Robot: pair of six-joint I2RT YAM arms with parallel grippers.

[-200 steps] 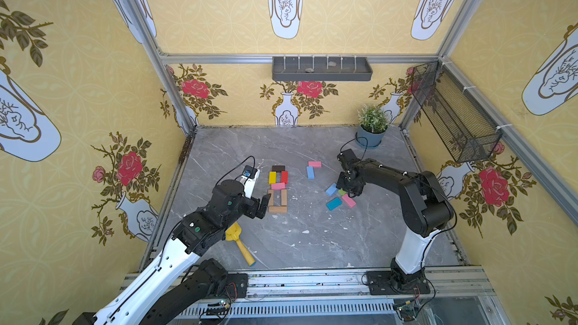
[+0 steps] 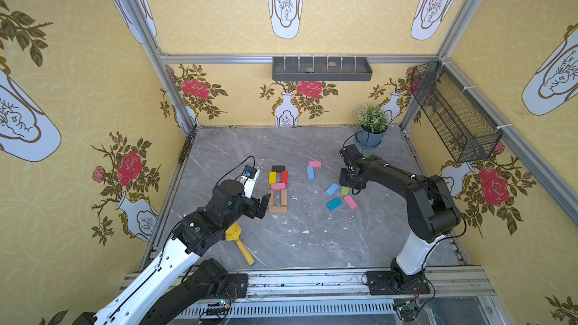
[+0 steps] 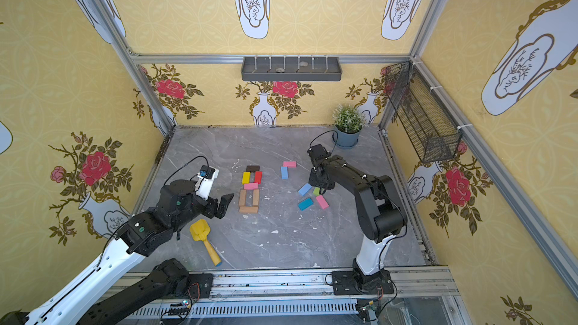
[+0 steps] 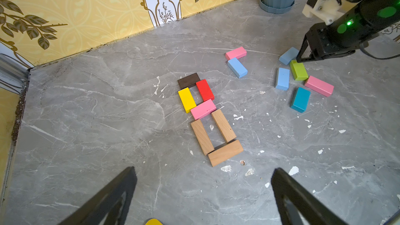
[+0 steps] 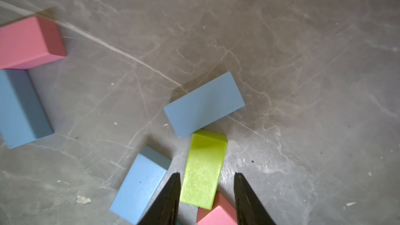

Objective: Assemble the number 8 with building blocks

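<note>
On the left half of the table, blocks form a closed figure 8. A dark brown block [image 4: 189, 80] tops it, with a yellow block [image 4: 187, 100] and a red block [image 4: 205, 90] as sides and a pink block [image 4: 203, 109] across the middle. Below are two upright wooden blocks [image 4: 223, 125] and a wooden block [image 4: 225, 153] along the bottom. My left gripper stands open nearer the front, empty. Over the loose blocks at right hangs my right gripper, open. Seen past its fingertips, a green block [image 5: 204, 168] touches a blue block [image 5: 204, 104].
Other loose pieces are a light blue block [image 4: 282, 78], a teal block [image 4: 300, 99] and a pink block [image 4: 319, 85]. Another pink [image 4: 235, 53] and blue block [image 4: 237, 68] lie nearer the figure. A yellow shovel [image 2: 240, 243] lies in front; a potted plant [image 2: 371, 126] stands behind.
My right arm has shifted slightly toward the back, uncovering more of the green and pink blocks. The left arm and the block figure look unmoved.
</note>
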